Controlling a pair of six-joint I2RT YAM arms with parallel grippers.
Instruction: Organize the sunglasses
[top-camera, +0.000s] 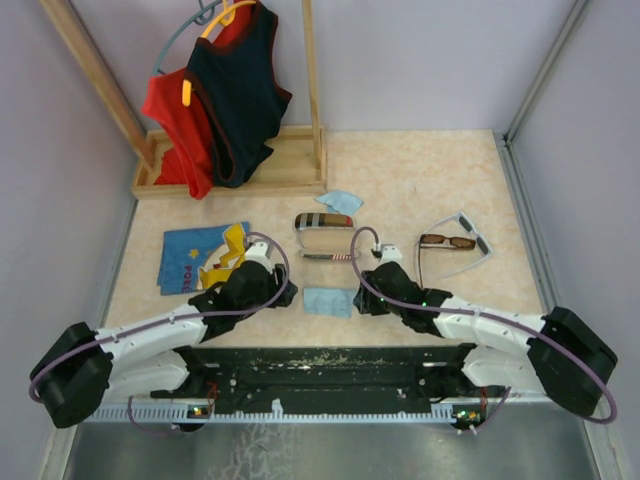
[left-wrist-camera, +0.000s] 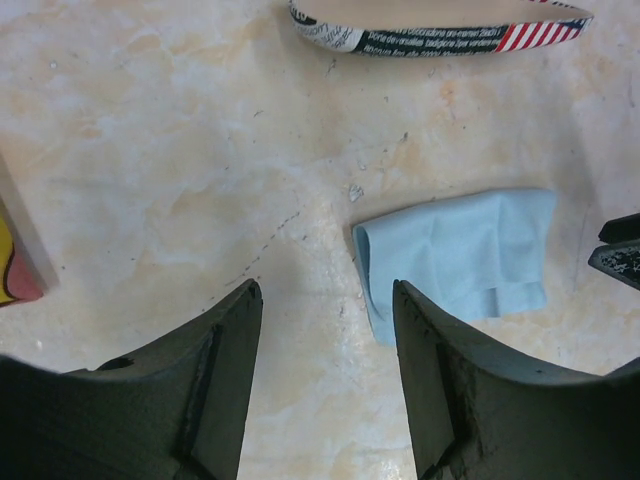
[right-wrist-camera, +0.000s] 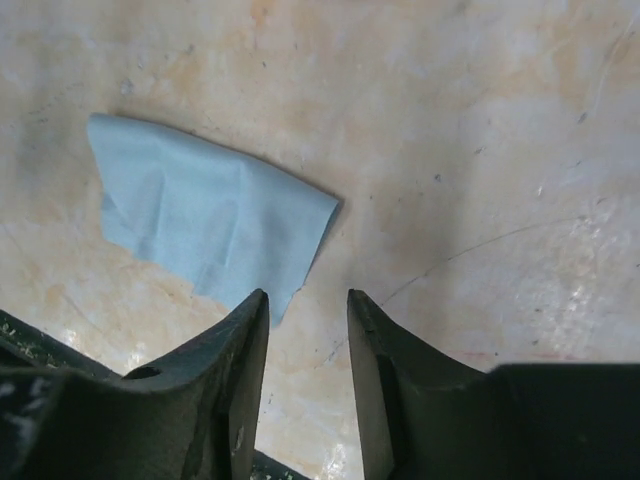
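Brown sunglasses (top-camera: 446, 241) rest across an open pair of white sunglasses (top-camera: 473, 228) on the right of the table. A striped case (top-camera: 324, 220) lies open at the centre, its near part seen at the top of the left wrist view (left-wrist-camera: 430, 40). A light blue cloth (top-camera: 328, 302) lies flat between the grippers; another (top-camera: 339, 201) is behind. My left gripper is open, left of the cloth and above the table. My right gripper hovers at the cloth's right edge, its fingertips apart with nothing visible between them.
A blue pouch (top-camera: 185, 260) with yellow cloth lies at the left. A wooden rack (top-camera: 295, 160) with hanging red and dark garments fills the back left. The back right of the table is clear.
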